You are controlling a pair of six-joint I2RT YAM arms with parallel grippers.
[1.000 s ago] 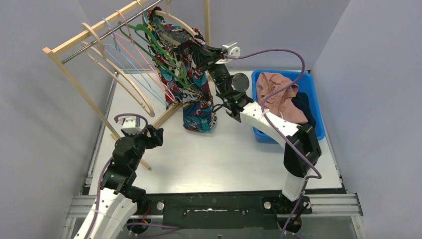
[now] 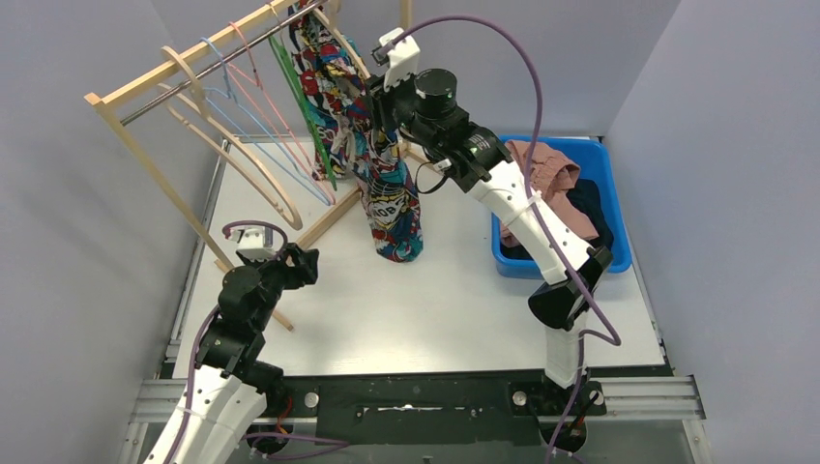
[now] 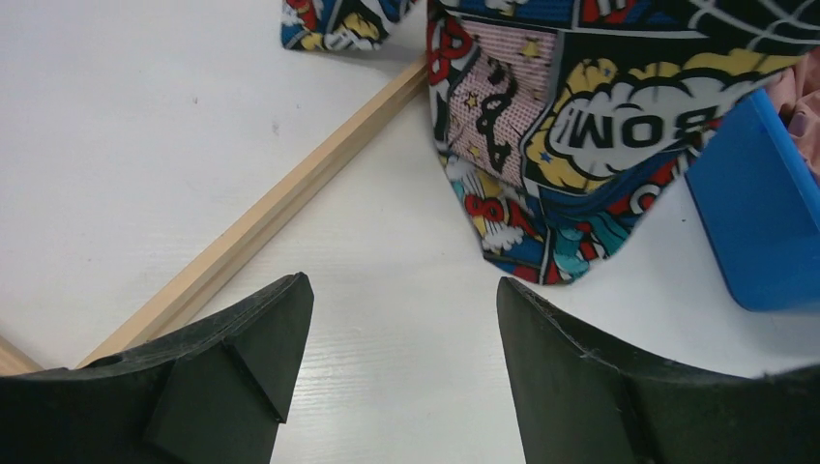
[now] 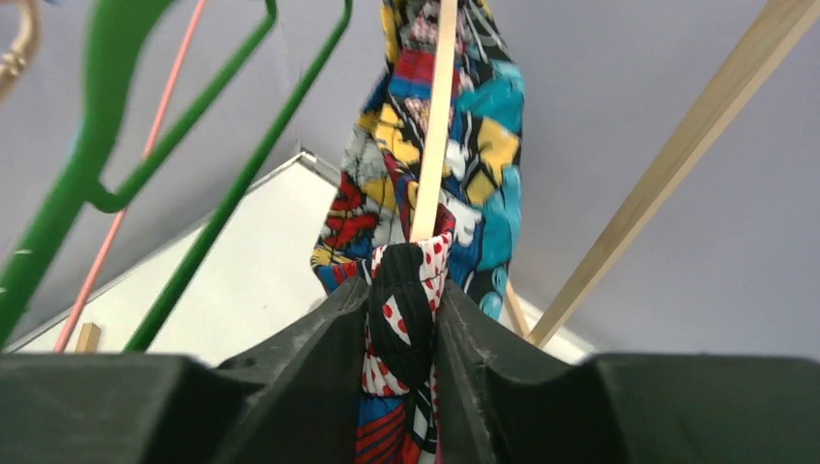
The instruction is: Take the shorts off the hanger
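Note:
The comic-print shorts hang from the rail on a pale wooden hanger. One side of them is still on the hanger behind; the other hangs low, its hem showing in the left wrist view. At the hanger's near end my right gripper has bunched cloth pinched between its fingers, with the hanger's tip going into that cloth. Low at the left, well away from the shorts, my left gripper stands open and empty.
Green, pink and blue hangers and bare wooden ones hang left of the shorts. At the right stands a blue basket with clothes. The table's front middle is clear.
My right gripper has moved left and towards the rail, turning as it went. The shorts and their hanger have swung round, and the green hanger has turned. The left arm has stayed still.

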